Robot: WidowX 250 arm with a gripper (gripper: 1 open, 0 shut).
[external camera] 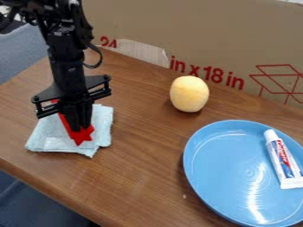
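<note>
My black gripper [73, 118] is low over a folded pale blue cloth [50, 140] on the left of the wooden table. A red object [83, 134] is at its fingertips, down on the cloth; the fingers hide part of it, so I cannot tell whether they grip it.
A round yellow object [190, 92] stands at the middle back, before a cardboard box [225, 40]. A blue plate [225, 177] holds a toothpaste tube [284, 158] at the right. The table [142, 168] is bare between cloth and plate.
</note>
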